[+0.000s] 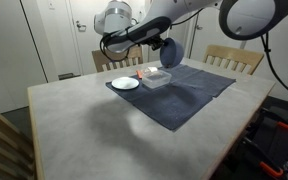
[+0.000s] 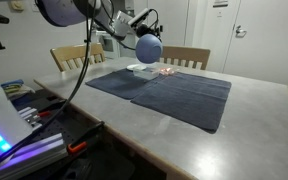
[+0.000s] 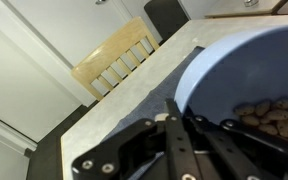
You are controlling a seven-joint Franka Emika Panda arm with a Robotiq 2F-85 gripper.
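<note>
A blue-grey bowl [image 1: 172,53] hangs tilted above the table, its rim held in my shut gripper. Several brown nut-like pieces [image 3: 274,119] lie inside the bowl in the wrist view. From the second exterior view, the underside of the bowl [image 2: 149,48] faces the camera. Just below and to the left of it, a clear plastic container [image 1: 157,78] stands on the dark cloth; whether anything is in it is too small to tell. A white plate [image 1: 125,83] rests to the left of the container.
Dark cloths [image 1: 172,108] cover part of the pale table [image 1: 69,120], whose left half is clear. Small orange and white items [image 1: 141,72] lie behind the container. Wooden chairs [image 3: 114,60] stand round the table.
</note>
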